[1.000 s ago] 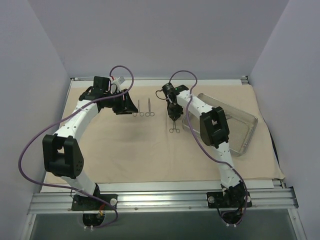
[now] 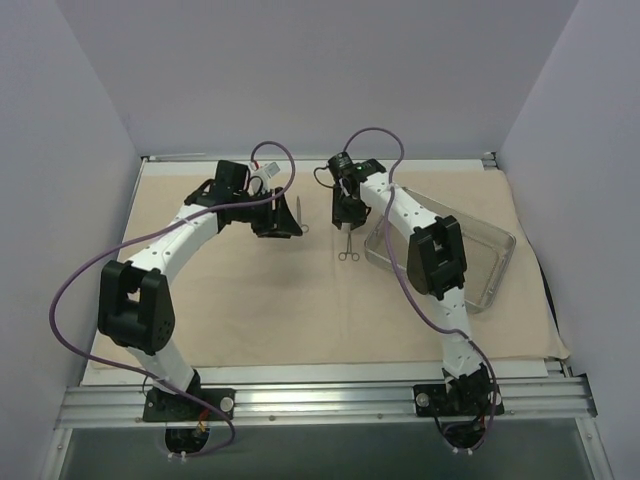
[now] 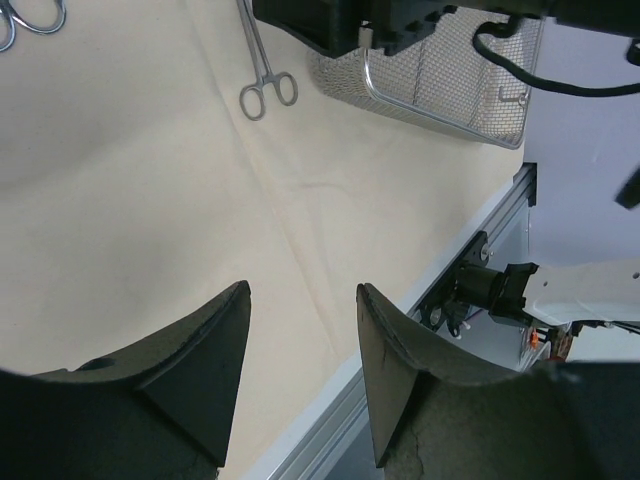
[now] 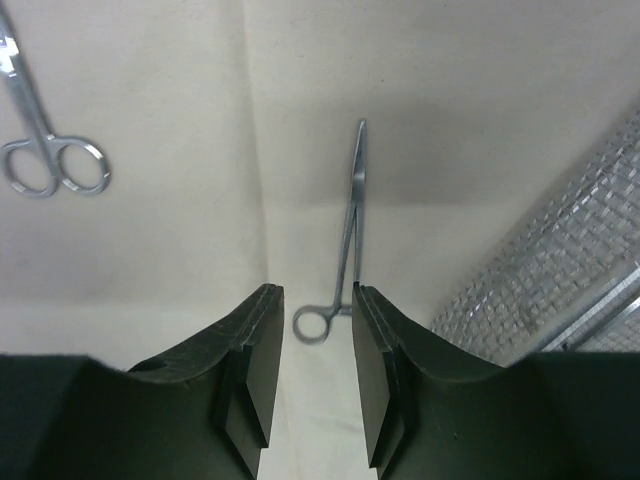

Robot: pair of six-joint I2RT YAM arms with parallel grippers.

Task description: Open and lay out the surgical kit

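Note:
Scissor-like steel instruments lie on the beige cloth (image 2: 250, 310): a clamp (image 2: 349, 250) below my right gripper (image 2: 346, 218), seen between its open fingers in the right wrist view (image 4: 357, 190), and scissors (image 4: 45, 140) to its left. Another instrument (image 2: 300, 215) lies beside my left gripper (image 2: 280, 225), which is open and empty over the cloth. The wire basket (image 2: 485, 295) stands at the right, partly under the right arm; its contents are mostly hidden.
The front and left of the cloth are bare (image 3: 180, 230). Walls stand at both sides and the back, and a metal rail runs along the front edge.
My left gripper has moved right, toward the middle. My right gripper moved slightly toward the back over the clamp.

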